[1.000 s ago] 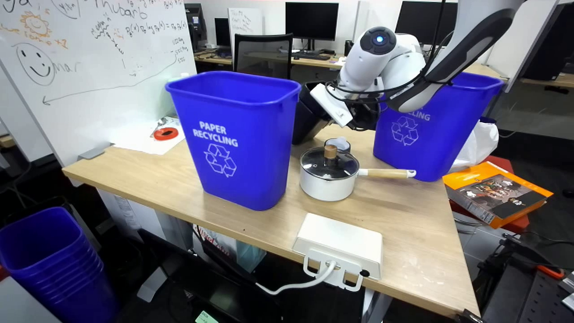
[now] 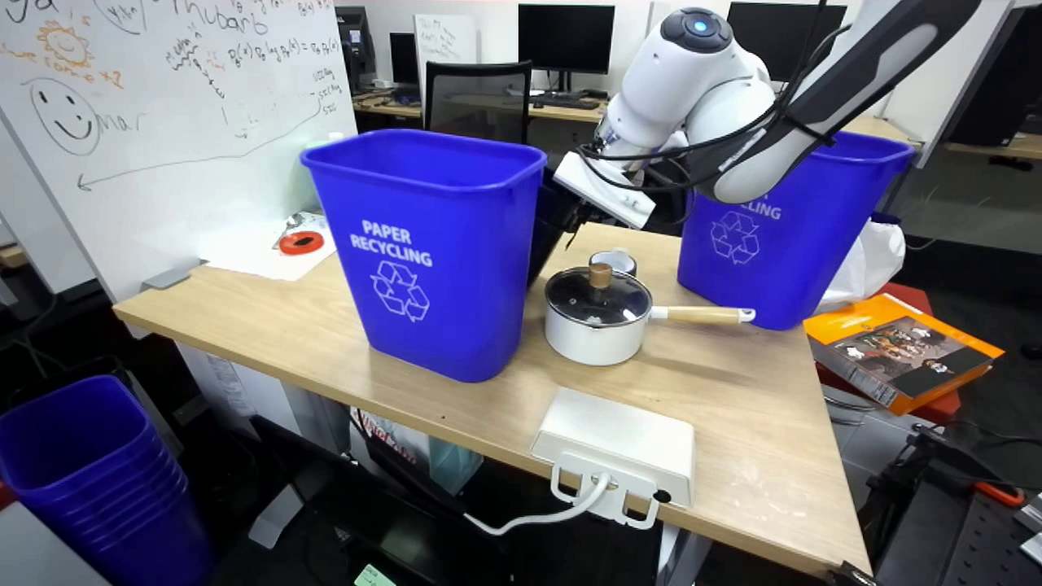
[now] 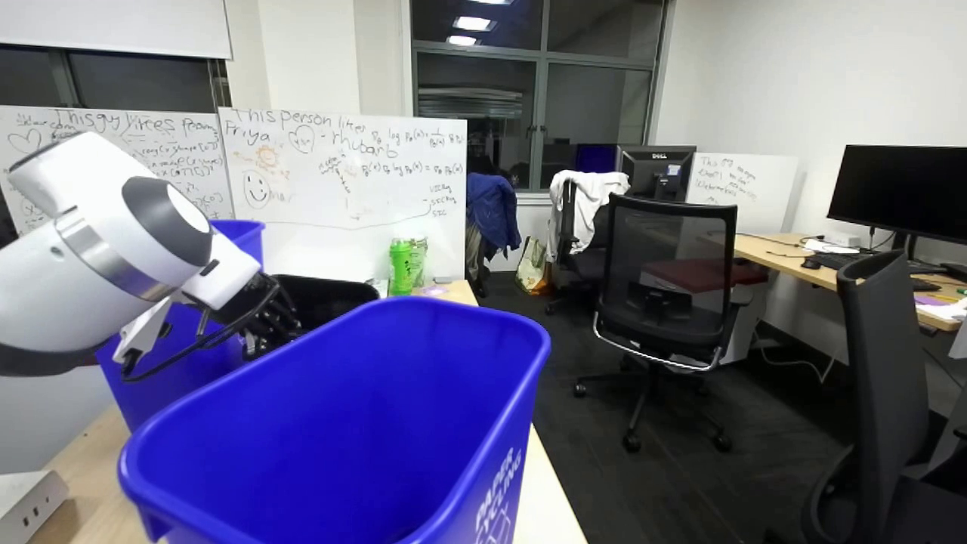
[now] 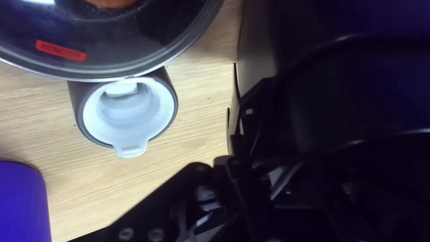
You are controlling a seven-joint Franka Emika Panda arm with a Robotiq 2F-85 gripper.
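A black bin (image 3: 326,299) stands between the two blue bins, its upper part showing past my gripper (image 3: 272,322) in exterior view 2. My gripper is shut on this black bin; just where the fingers meet it is hard to make out. In exterior view 1 the front blue recycling bin (image 2: 440,264) covers most of the black bin (image 2: 549,220). Dark curved surfaces of the black bin (image 4: 362,96) fill the right of the wrist view, beside the dark gripper parts.
A white pot (image 2: 597,337) with a glass lid and wooden handle sits on the table, a dark cup (image 4: 129,113) with a whitish lid close beside it. Another blue bin (image 2: 752,254) stands to the right. A white box (image 2: 615,439) lies at the front edge.
My arm has risen and tilted, and the black bin has moved with it, further behind the front blue bin. The pot, cup and blue bins have stayed put.
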